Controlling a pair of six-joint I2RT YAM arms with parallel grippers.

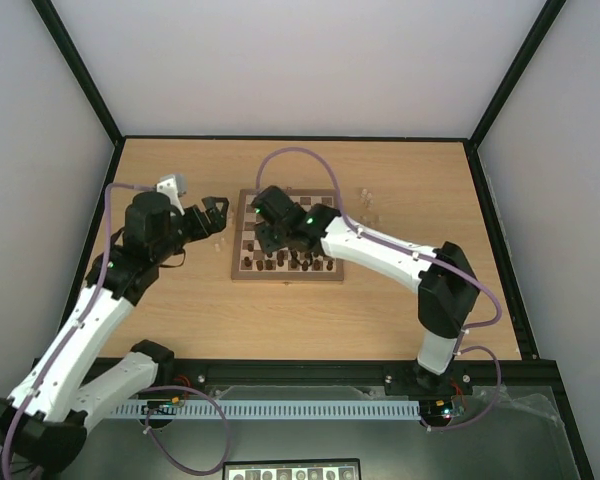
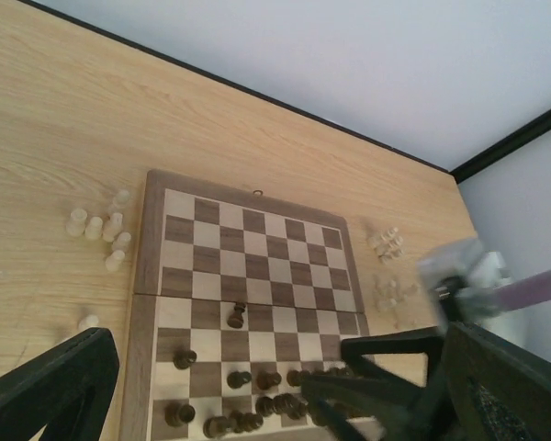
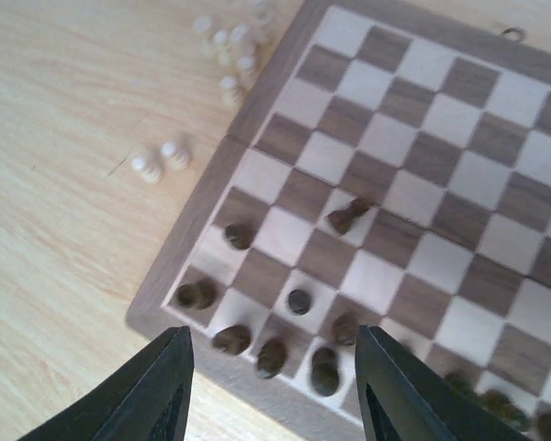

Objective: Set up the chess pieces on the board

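The wooden chessboard (image 1: 237, 265) lies mid-table, with several dark pieces standing along its near rows. One dark piece (image 3: 349, 216) lies on its side nearer the board's middle. My right gripper is open above the near-left part of the board, nothing between its fingers, and a few dark pieces show beyond and between its fingertips. Left of the board, my left gripper (image 1: 218, 208) is open and empty, facing the board. Pale pieces stand on the table in a group (image 2: 101, 225) left of the board and another (image 2: 386, 243) to its right.
In the left wrist view, the right arm's gripper covers the board's near-right corner. Two pale pieces (image 3: 161, 161) stand apart near the left rim. The board's far half is bare, and the wooden table (image 1: 380, 320) is clear in front.
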